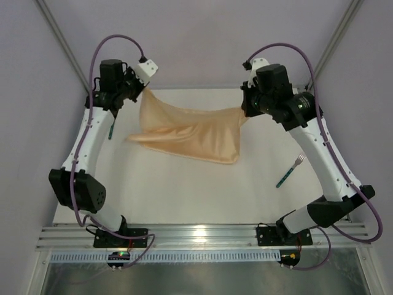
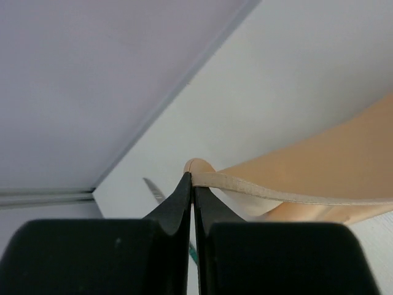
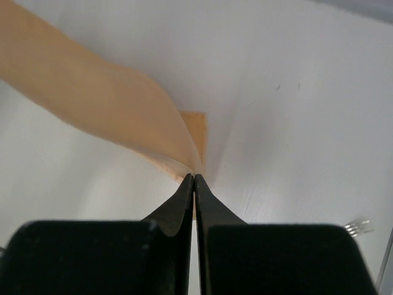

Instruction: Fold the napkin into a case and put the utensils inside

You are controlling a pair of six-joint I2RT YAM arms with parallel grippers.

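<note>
A peach napkin [image 1: 190,138] hangs stretched between both arms, its lower part spread on the white table. My left gripper [image 1: 143,89] is shut on a corner at the upper left; in the left wrist view the hem runs from between the fingertips. My right gripper [image 1: 242,109] is shut on the napkin's upper right edge, pinched at the tips [image 3: 194,178]. A knife [image 2: 153,190] with a teal handle lies at the left, partly hidden by the left arm. A fork [image 1: 291,169] with a teal handle lies at the right.
The white table [image 1: 190,196] is clear in front of the napkin. Grey walls and rails border it.
</note>
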